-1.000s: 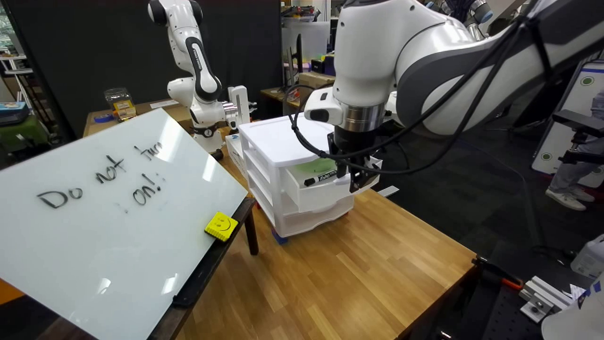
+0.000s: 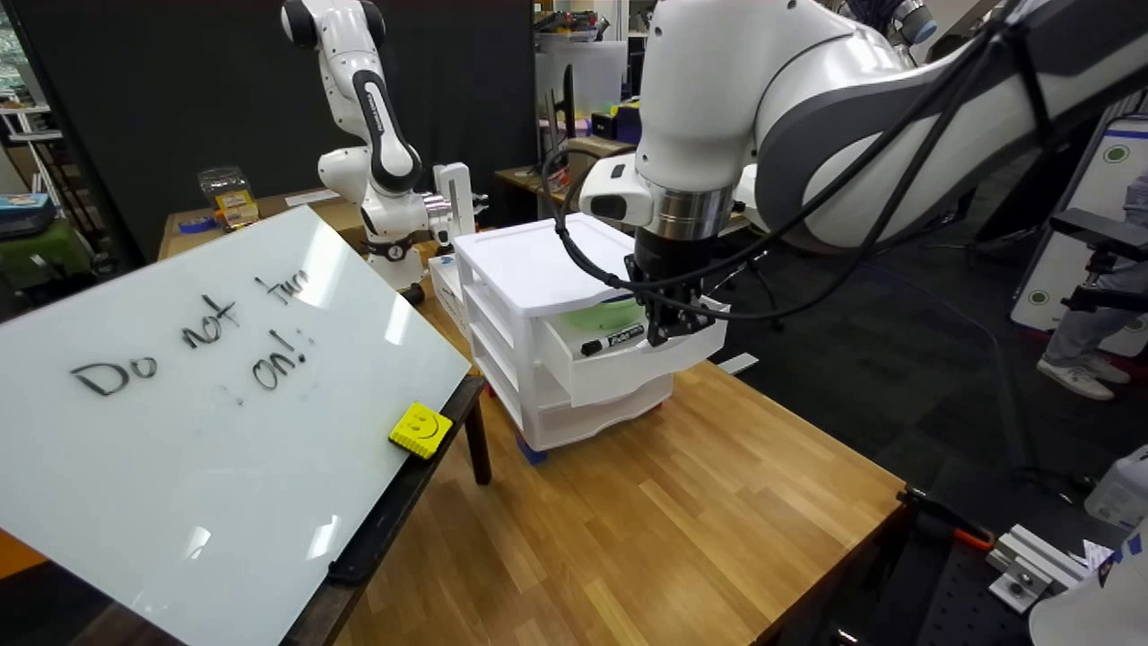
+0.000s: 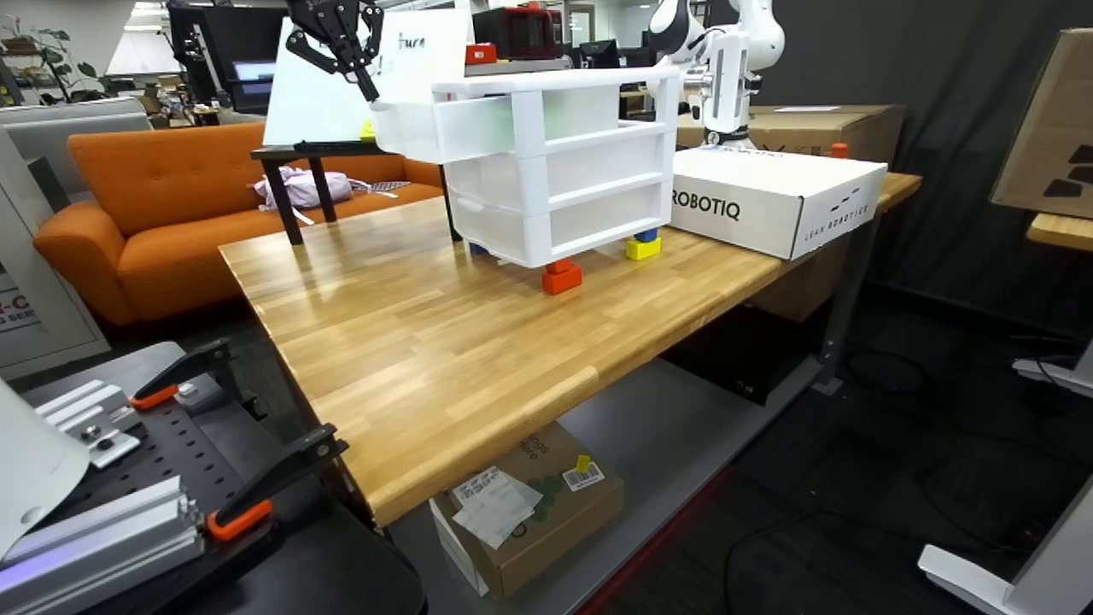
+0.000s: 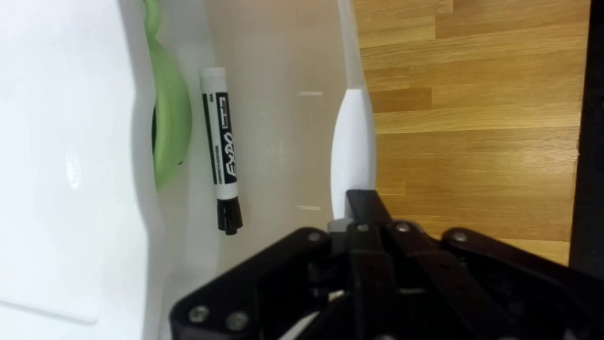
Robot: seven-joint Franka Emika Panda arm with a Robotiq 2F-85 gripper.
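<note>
The top drawer of a white plastic drawer unit is pulled out. Inside it lie a black-and-white Expo marker and a green object, partly covered by the unit's top. My gripper is at the drawer's front rim, its fingers shut with nothing visible between them. In the wrist view, the black fingertips overlap the white front lip; whether they touch it, I cannot tell. Exterior view 2 shows the gripper at the drawer's front top edge.
A tilted whiteboard with handwriting stands to the left, a yellow smiley eraser on its lower edge. Red blocks sit under the unit, and a white Robotiq box is beside it. The wooden tabletop in front is clear.
My gripper has risen slightly; its fingertips, earlier hanging lower across the drawer's front, are now nearer the rim. The drawer sits slightly further out. The marker remains in it.
</note>
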